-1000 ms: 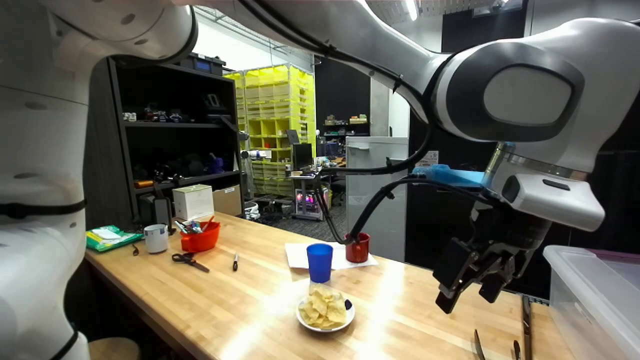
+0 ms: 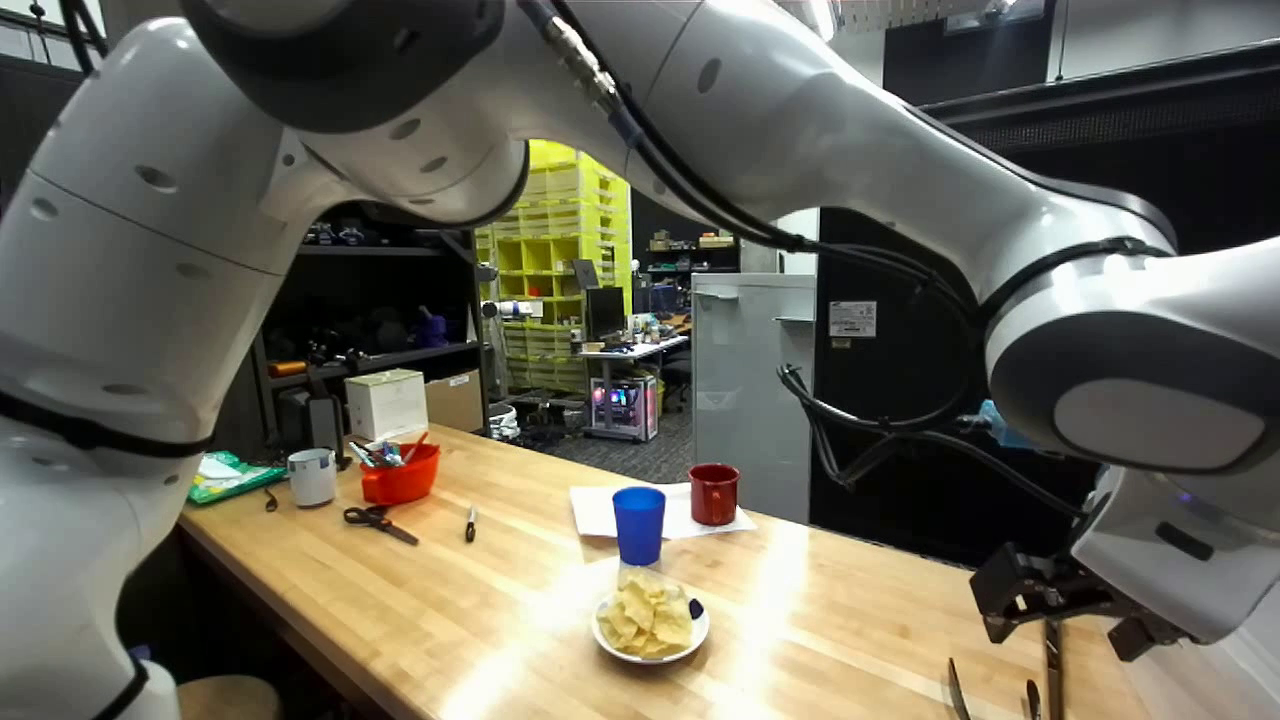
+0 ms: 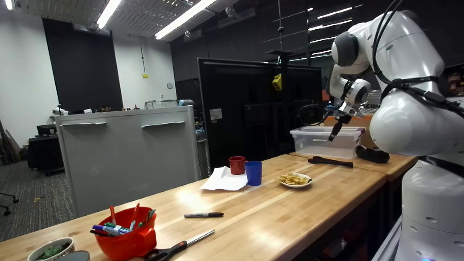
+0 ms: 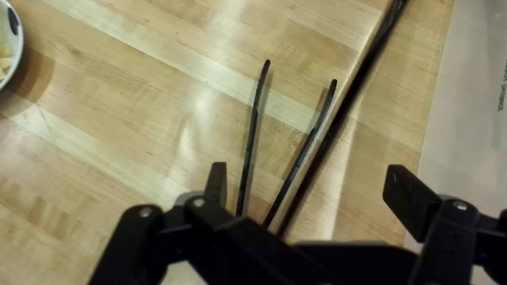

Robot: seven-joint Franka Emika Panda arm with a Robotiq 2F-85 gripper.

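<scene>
My gripper is open, with nothing between its fingers. In the wrist view its fingers stand on either side of a pair of thin black arms (image 4: 250,142), which look like tongs lying on the wooden table. Their lower end is hidden behind the gripper. From the side, the gripper (image 3: 335,132) hangs above the black tongs (image 3: 330,162), clear of them. At the right of the first exterior view, the gripper (image 2: 1063,619) appears over the table end, and the tongs' tips (image 2: 956,692) show at the bottom edge.
A clear plastic bin (image 3: 324,145) stands behind the tongs, close to the gripper. A dark gap (image 4: 349,92) runs between table sections. A plate of chips (image 2: 651,618), blue cup (image 2: 639,524), red mug (image 2: 714,493) and red pen container (image 2: 401,475) stand farther along.
In the first exterior view, the arm has reached farther right, and the gripper has moved right and slightly down toward the tongs. The objects on the table stay in place.
</scene>
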